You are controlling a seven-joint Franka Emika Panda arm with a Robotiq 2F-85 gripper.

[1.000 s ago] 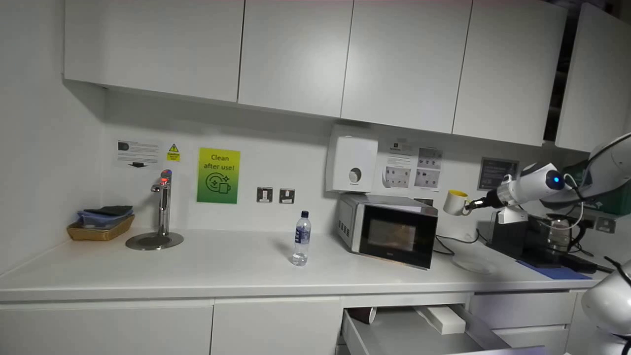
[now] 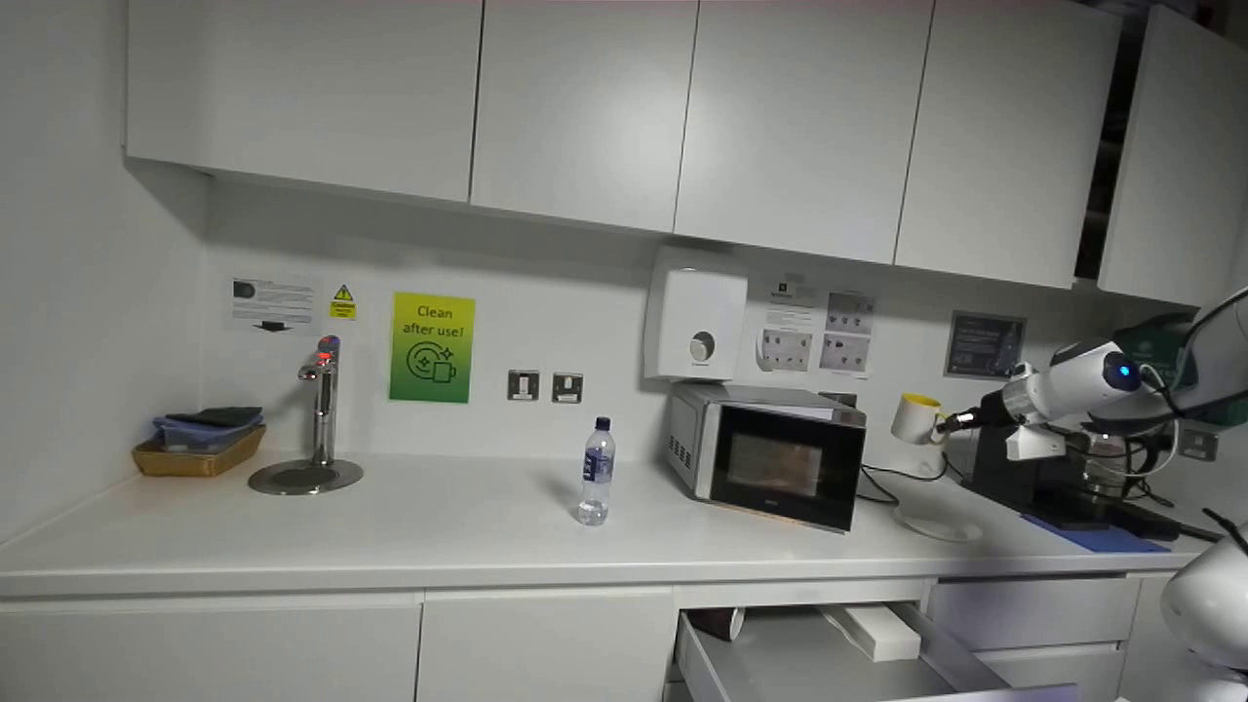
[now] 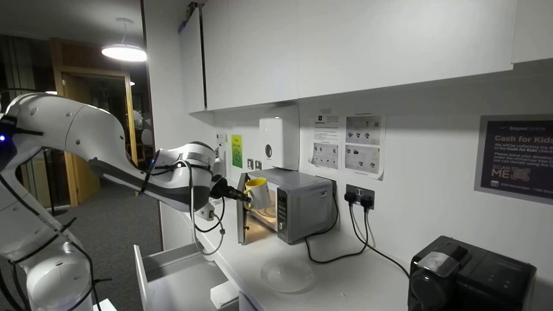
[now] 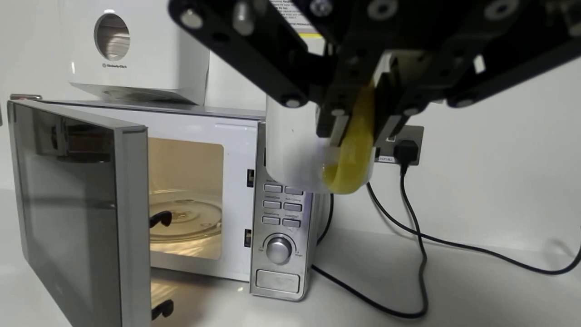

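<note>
A white mug (image 2: 915, 419) with a yellow inside and a yellow handle (image 4: 355, 155) hangs in the air, slightly tilted. My gripper (image 2: 943, 429) is shut on that handle, which shows between its fingers in the wrist view. In exterior view 2 the mug (image 3: 259, 194) appears in front of the microwave (image 3: 306, 204). The microwave's door (image 4: 81, 212) stands open, and a glass turntable (image 4: 185, 215) lies inside its lit cavity. A clear plate (image 3: 286, 274) rests on the counter to the right of the microwave.
An open drawer (image 2: 778, 667) juts out below the counter, with a white box (image 2: 879, 632) in it. Black cables (image 4: 419, 261) trail beside the microwave. A water bottle (image 2: 597, 474) stands left of it, and a black coffee machine (image 3: 469, 274) is at the right.
In exterior view 1 the arm and the mug have moved to the right and a little lower. The mug is still held by its handle.
</note>
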